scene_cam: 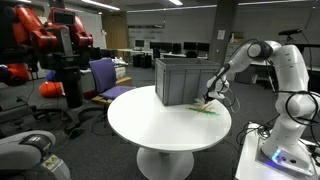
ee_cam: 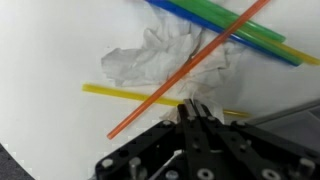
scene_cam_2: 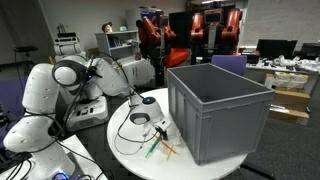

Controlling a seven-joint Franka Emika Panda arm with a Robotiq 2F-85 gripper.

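Observation:
In the wrist view my gripper is shut, its fingertips on a crumpled white tissue [ee_cam: 155, 55]. Folds of the tissue run up to and around the tips, so a thin pinch of it appears to be between them. An orange straw [ee_cam: 187, 69] crosses over the tissue, and a yellow straw [ee_cam: 122, 93] passes beneath it. Blue and green straws [ee_cam: 232, 25] lie at the upper right. In exterior view 2 the gripper [scene_cam_2: 158, 133] is just above the straws [scene_cam_2: 155, 147]; the tissue is hard to make out there.
A large grey bin [scene_cam: 180, 82] stands on the round white table [scene_cam: 150, 120], close beside the gripper. Exterior view 1 shows the table's near and left parts bare.

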